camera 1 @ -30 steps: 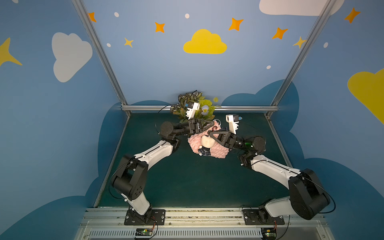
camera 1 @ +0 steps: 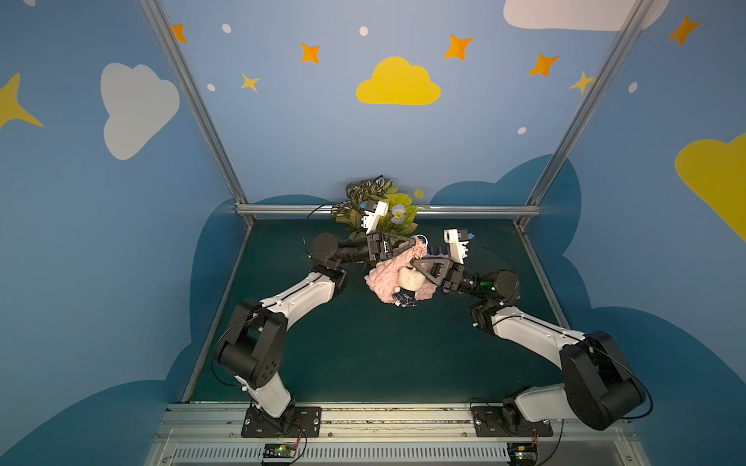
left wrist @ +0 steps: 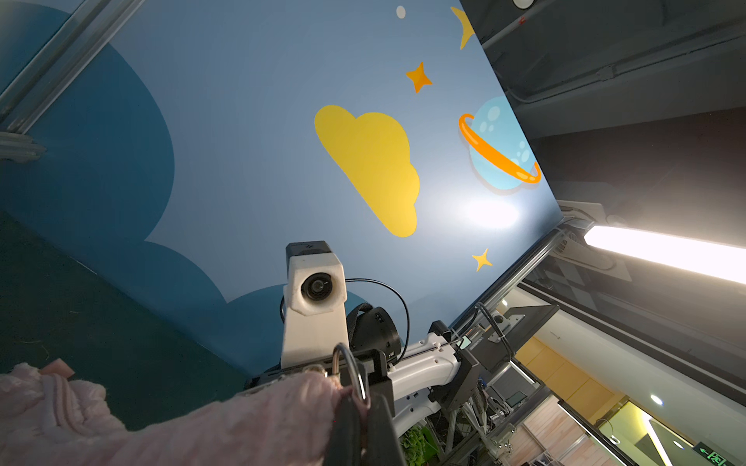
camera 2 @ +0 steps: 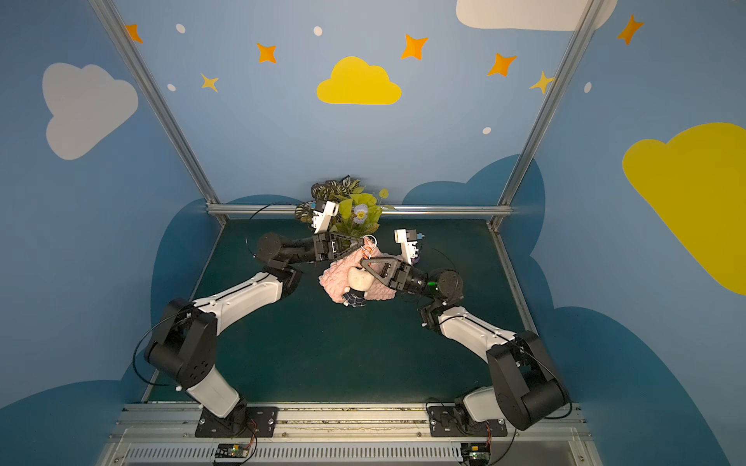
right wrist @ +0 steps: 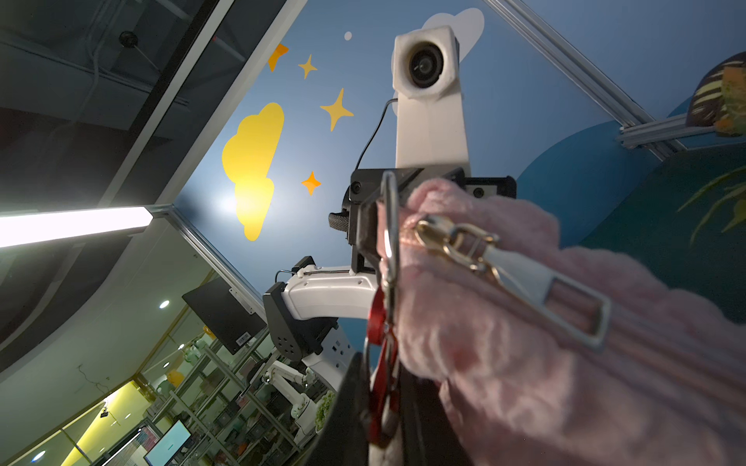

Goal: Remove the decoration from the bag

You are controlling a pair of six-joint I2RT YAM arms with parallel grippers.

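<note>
A fluffy pink bag [camera 1: 383, 281] lies between my grippers, its upper corner raised. Its metal ring [right wrist: 391, 225] stands at that corner. From the ring, a red strap [right wrist: 378, 318] runs down toward the cream-headed doll decoration [camera 1: 410, 279], which has a dark checked outfit. My left gripper is shut at the bag's corner, beside the ring; what its tips pinch is hidden. My right gripper is part-way open below the ring, its fingers on either side of the strap. Whether they touch it cannot be told.
A leafy plant with a pale flower [camera 1: 398, 214] stands at the back, behind my left gripper. A gold zipper pull [right wrist: 536, 287] hangs on the bag near the ring. The green table [camera 1: 373, 349] is clear in front.
The doll has swung slightly right and down. My right gripper has shifted a little right and toward the front. The ring has moved slightly, and more red shows below it. The left arm barely moved.
</note>
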